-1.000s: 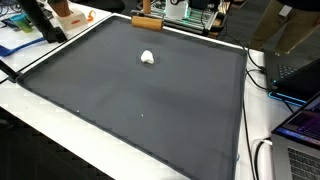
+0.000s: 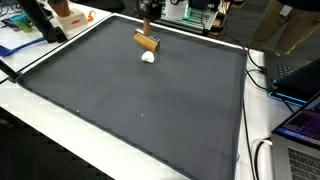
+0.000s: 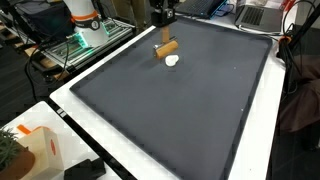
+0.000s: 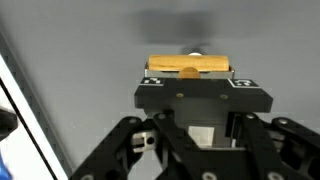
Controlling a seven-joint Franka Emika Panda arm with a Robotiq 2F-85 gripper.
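A wooden mallet hangs head down from my gripper (image 3: 163, 20), which is shut on its upright handle (image 3: 166, 34). The light-brown mallet head (image 2: 147, 42) is low over the grey board, close behind a small white piece (image 2: 148, 57). Whether the head touches the board cannot be told. From the wrist, the head (image 4: 187, 62) lies crosswise beyond the dark fingers, and the handle's rounded end (image 4: 189, 73) shows between them. Most of the white piece (image 4: 195, 50) is hidden behind the head there. In the second exterior view the white piece (image 3: 172, 60) sits just in front of the head.
The grey board (image 2: 150, 110) is otherwise bare, with wide free room in front. Bottles and boxes (image 2: 68, 15) crowd the far left corner. A laptop (image 2: 290, 95) and cables stand off the right edge.
The mallet has moved from the board's far edge toward the white piece, and its head now looks slightly turned. The grip on it is kept. The white piece has stayed put.
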